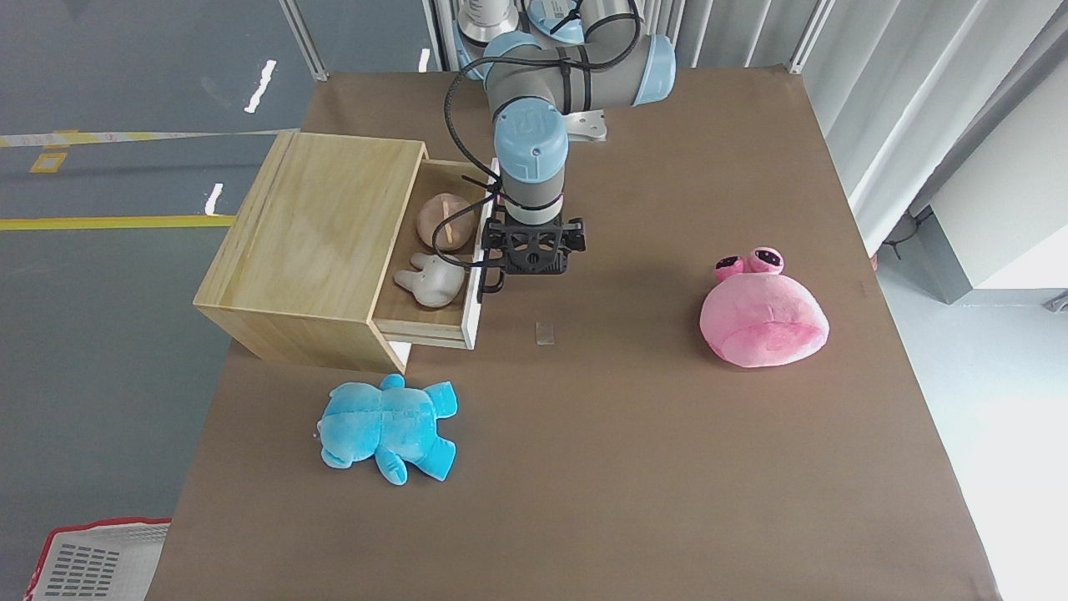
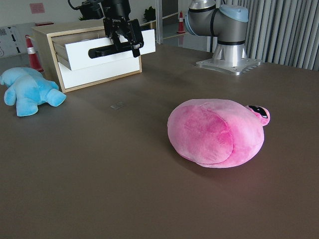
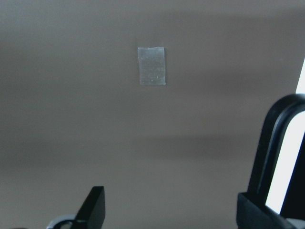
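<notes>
A wooden cabinet (image 1: pixel 300 230) has a drawer (image 1: pixel 471 325) pulled out, holding a beige plush (image 1: pixel 435 220) and a white plush (image 1: pixel 432 285). My gripper (image 1: pixel 516 262) is at the drawer's front, beside its black handle (image 2: pixel 99 51). In the wrist view the handle (image 3: pixel 267 157) stands right of centre; the fingers are open. A blue plush toy (image 1: pixel 400 426) lies in front of the cabinet. A pink plush (image 1: pixel 763 320) sits on the right of the table.
The brown table (image 1: pixel 651 471) is clear in the middle and front, apart from a small transparent patch (image 1: pixel 545 334). A red-rimmed basket (image 1: pixel 100 561) is on the floor at the lower left.
</notes>
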